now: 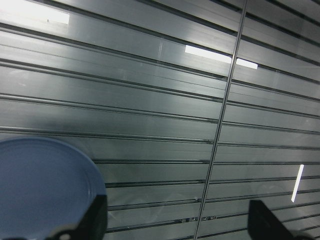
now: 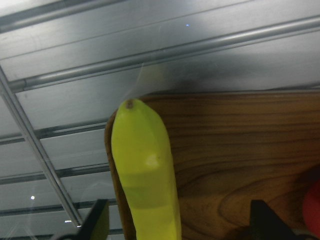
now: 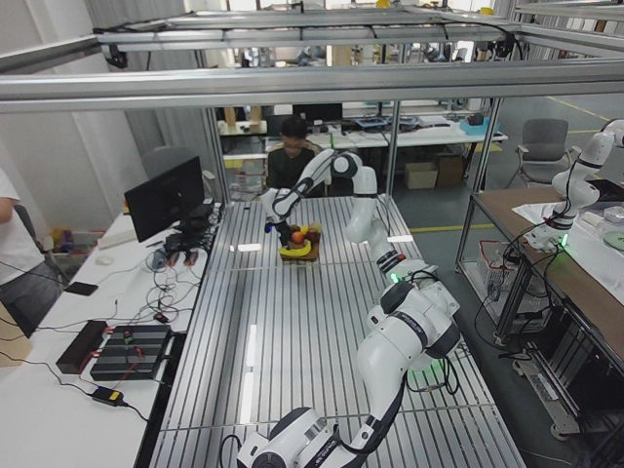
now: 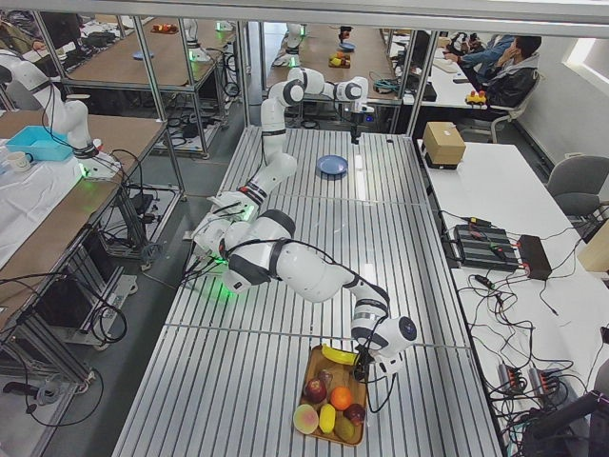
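A wooden tray [image 4: 315, 375] of fruit holds a banana [image 4: 338, 353], an orange [image 4: 340, 398], red apples [image 4: 315, 389] and several other fruits. My right gripper [image 4: 363, 362] hangs over the tray's banana end; its fingers straddle the yellow banana [image 2: 145, 170] in the right wrist view, apparently open and above it. At the far end in the camera right view, my left gripper [image 4: 355, 133] is raised near a blue plate [image 4: 331, 165]. The left wrist view shows its two fingers wide apart over bare table beside the plate [image 1: 45, 185].
The slatted metal table [image 4: 238, 371] is otherwise largely clear. A white side table [image 4: 485, 190] with electronics and cables runs along one side. A person [image 3: 292, 161] sits beyond the far end.
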